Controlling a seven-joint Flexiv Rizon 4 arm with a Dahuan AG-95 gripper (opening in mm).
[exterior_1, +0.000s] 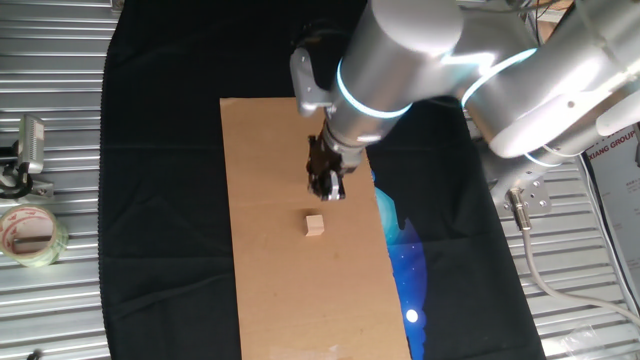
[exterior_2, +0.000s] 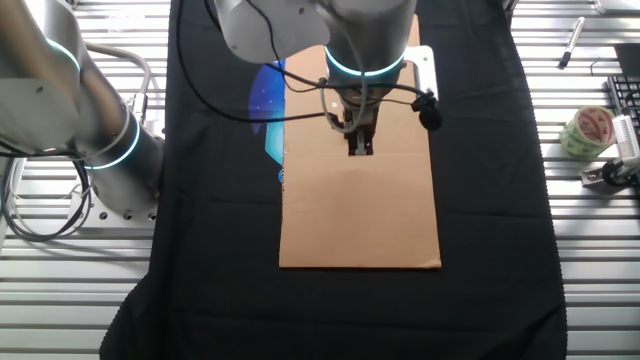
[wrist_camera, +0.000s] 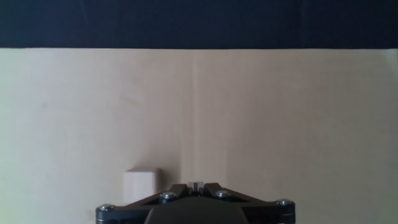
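A small pale wooden cube (exterior_1: 314, 225) rests on the brown cardboard sheet (exterior_1: 290, 290). In the wrist view the cube (wrist_camera: 141, 185) shows at the lower left, beside the fingers and apart from them. My gripper is shut, its fingertips together and nothing visible between them. From exterior view 1 the gripper (exterior_1: 328, 190) hangs above the board, a little up-image of the cube. The other exterior view shows the gripper (exterior_2: 361, 150) over the board, with the cube hidden there.
Black cloth (exterior_1: 165, 230) surrounds the cardboard. A blue, teal-tipped flat piece (exterior_1: 405, 270) lies along the board's right edge. A roll of tape (exterior_1: 33, 236) stands off the cloth at far left. Dark cables (exterior_2: 250, 115) hang around the arm. Most of the board is bare.
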